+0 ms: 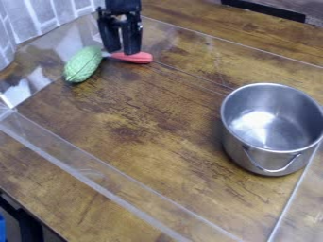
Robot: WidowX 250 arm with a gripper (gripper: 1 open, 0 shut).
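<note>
The black gripper (121,43) hangs at the top of the view, above a red object (134,58) lying on the wooden table (151,142); whether it is open or shut is hard to tell. A pale green ridged vegetable (83,64) lies just left of it. A steel pot (270,129) stands empty on the right.
Clear plastic edging (101,181) runs along the table. The middle and front of the table are free. A light patterned cloth (28,21) is at the back left.
</note>
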